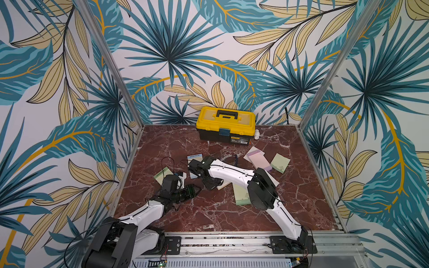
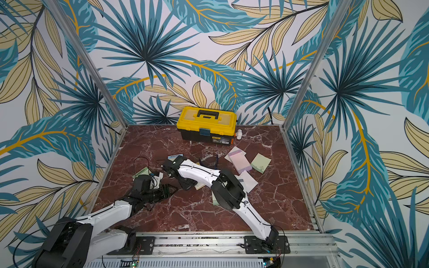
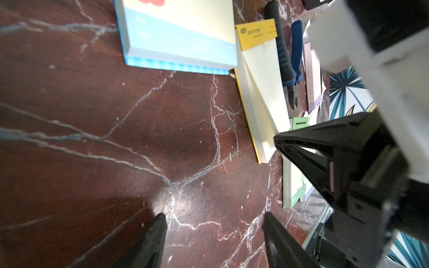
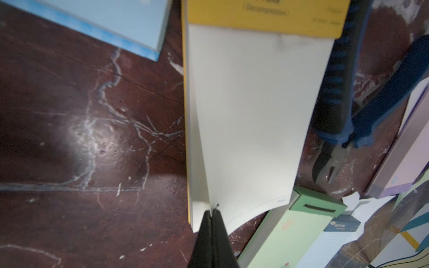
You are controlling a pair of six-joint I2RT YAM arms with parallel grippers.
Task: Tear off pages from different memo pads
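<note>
A yellow-topped memo pad (image 3: 261, 89) lies between a light blue pad (image 3: 174, 35) and blue-handled pliers (image 4: 339, 89). My right gripper is shut at the lower left edge of its white top sheet (image 4: 254, 120), which is lifted from the sheets below; whether paper is between the fingertips is hard to tell. My left gripper hangs open over bare marble, just left of the right gripper in the top views. Green (image 4: 281, 236), pink (image 1: 257, 158) and pale green (image 1: 280, 163) pads lie to the right.
A yellow and black toolbox (image 1: 225, 125) stands at the back, with a small white object (image 1: 257, 134) beside it. Loose white paper lies among the right-hand pads. The table (image 1: 156, 143) is clear at the back left and along much of the front.
</note>
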